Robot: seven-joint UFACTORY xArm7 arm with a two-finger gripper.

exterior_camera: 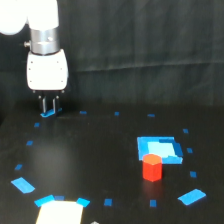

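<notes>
My gripper (50, 104) hangs at the far left, at the back of the black table, well away from the objects at the right. Its fingers are small and dark, so their opening is hard to judge; no object shows at them. A red six-sided block (152, 168) stands right of centre. Directly behind it lies a blue tray (174, 158) with a pale inside, its front edge partly hidden by the block. Whether block and tray touch, I cannot tell.
A cream-coloured object (60, 213) is cut off by the bottom edge at left. Blue tape strips (192, 197) and small blue marks lie flat around the table. The middle of the black surface is bare, with a dark curtain (140, 50) behind.
</notes>
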